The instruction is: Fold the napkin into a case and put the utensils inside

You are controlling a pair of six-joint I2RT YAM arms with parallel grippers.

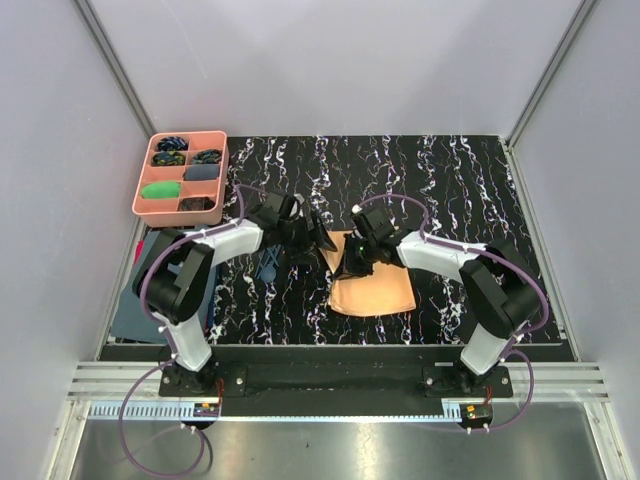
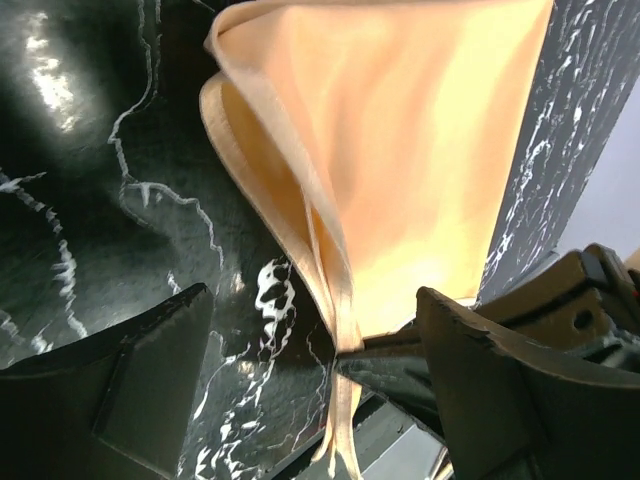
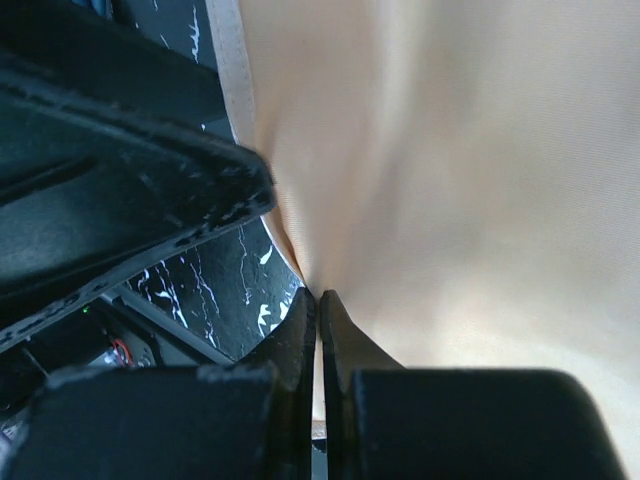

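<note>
The orange napkin (image 1: 374, 296) lies on the black marbled table, its left edge folded over in a narrow band. My right gripper is shut on that edge, the cloth at its fingertips. My left gripper hangs open above the same edge, beside the right gripper, with the folded strip below it. Blue utensils (image 1: 266, 268) lie left of the napkin, partly behind the left arm.
A pink divided box (image 1: 150, 206) with rolled cloths stands at back left. A blue-grey stack (image 1: 140, 311) lies at front left. The back and right of the table are otherwise clear.
</note>
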